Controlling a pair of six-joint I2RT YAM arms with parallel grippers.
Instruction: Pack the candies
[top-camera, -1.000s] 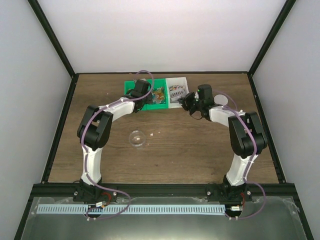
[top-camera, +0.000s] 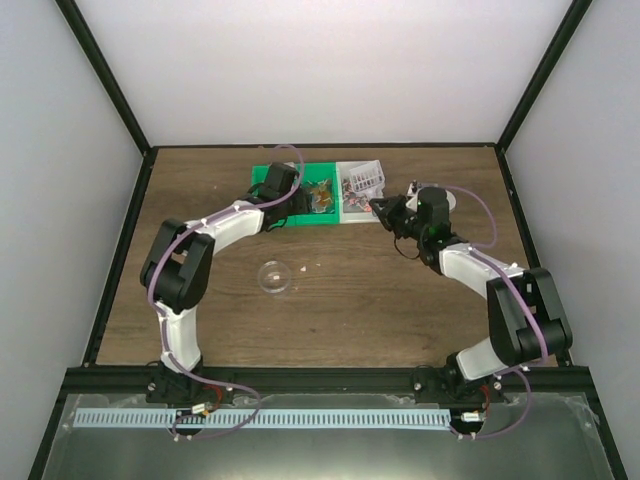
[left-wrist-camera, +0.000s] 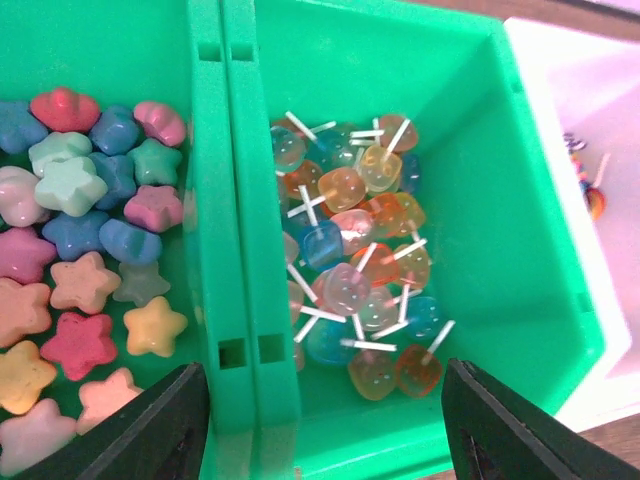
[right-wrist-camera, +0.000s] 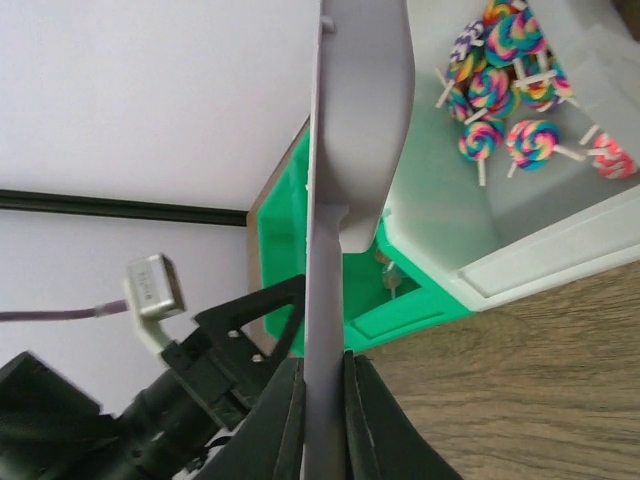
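Note:
The green box holds star candies and translucent lollipops in compartments. Beside it the white box holds swirl lollipops. My left gripper is over the green box, its fingers apart on either side of the divider near the front wall; nothing shows held. My right gripper is shut on the handle of a pale plastic scoop, raised at the white box; the top view shows its white slotted head there.
A clear bowl stands on the open front middle of the table. A white round object lies behind the right arm. Black frame edges and walls bound the table.
My right gripper has moved right, with the white piece at the box now raised and shifted. The left arm has moved slightly toward the front.

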